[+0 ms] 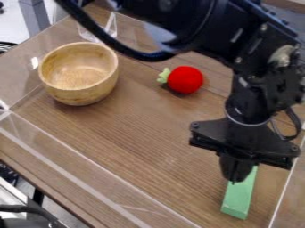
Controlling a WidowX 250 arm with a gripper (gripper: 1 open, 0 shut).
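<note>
The black gripper (pixel 234 167) hangs low on the right, over a green rectangular block (pixel 238 197) on the wooden table (pixel 119 169). Its fingers look closed, and I see nothing held between them. They hide the top end of the block; whether they touch it I cannot tell. A red tomato-like object (pixel 185 79) with a green stem lies behind, left of the arm.
A tan wooden bowl (pixel 75 71) stands at the upper left. The middle and lower left of the table are clear. The black arm covers much of the upper right. A cable loops at the top left.
</note>
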